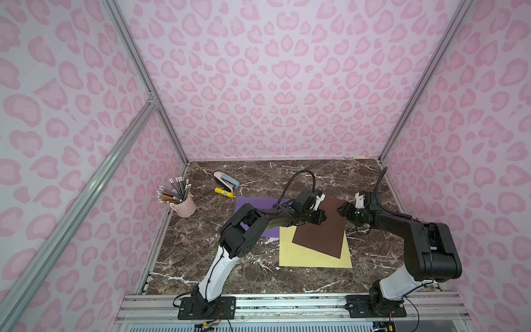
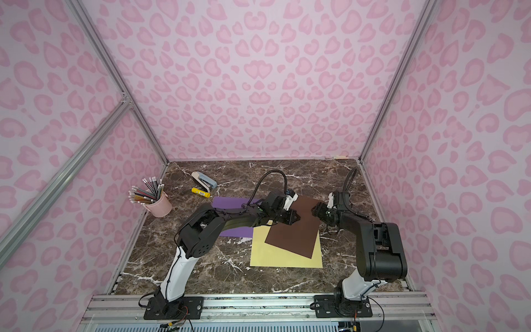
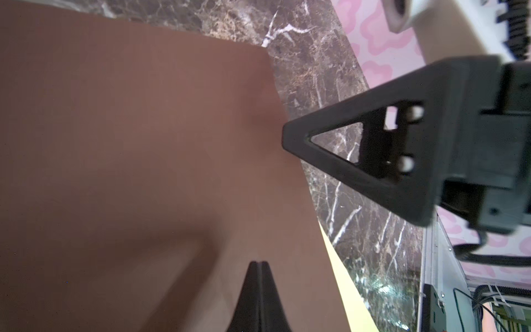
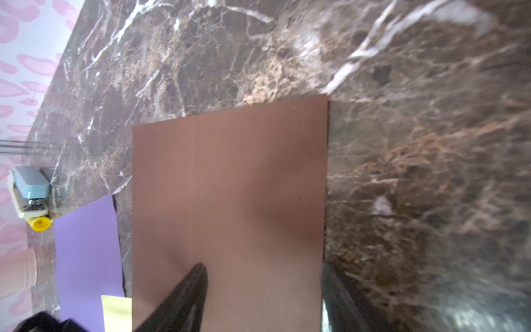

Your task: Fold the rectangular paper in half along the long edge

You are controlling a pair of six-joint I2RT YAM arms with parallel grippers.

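Brown rectangular paper (image 1: 323, 240) lies at a slant, seemingly flat, partly over a yellow sheet (image 1: 288, 255). In the right wrist view the brown paper (image 4: 243, 193) carries a faint line left of its middle. My left gripper is over the brown paper, its fingers shut together with nothing showing between them. At the paper's right edge is my right gripper, open, one finger over the paper and the other by the edge. Whether either gripper touches the paper, I cannot tell. The left arm hides the paper's far left corner in the top views.
A purple sheet (image 1: 257, 203) lies to the left, partly under the left arm. Farther left are a stapler (image 1: 226, 180), a yellow glue stick (image 1: 224, 192) and a pink pencil cup (image 1: 185, 206). The marble table is bare along the front and back.
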